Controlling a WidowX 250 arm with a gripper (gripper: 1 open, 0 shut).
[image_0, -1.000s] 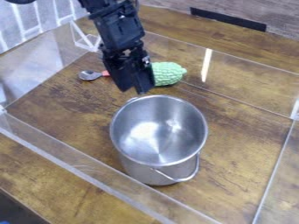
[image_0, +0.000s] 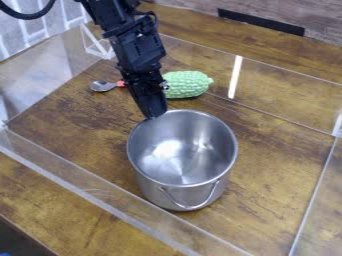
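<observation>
A steel pot (image_0: 182, 160) with a wire handle stands on the wooden surface in the lower middle of the camera view. My black gripper (image_0: 151, 108) is at the pot's upper-left rim, pointing down; its fingertips are small and dark, and whether they close on the rim cannot be made out clearly. Behind it lie a pale green bumpy gourd-like object (image_0: 189, 85) and a spoon (image_0: 104, 86) with a red handle, partly hidden by the arm.
Clear plastic walls (image_0: 319, 185) edge the wooden work surface (image_0: 274, 140). Bare wood is free to the left and right of the pot.
My gripper has moved down toward the pot's upper-left rim and changed its angle. The pot's handle sat further right a second ago; the pot appears slightly turned.
</observation>
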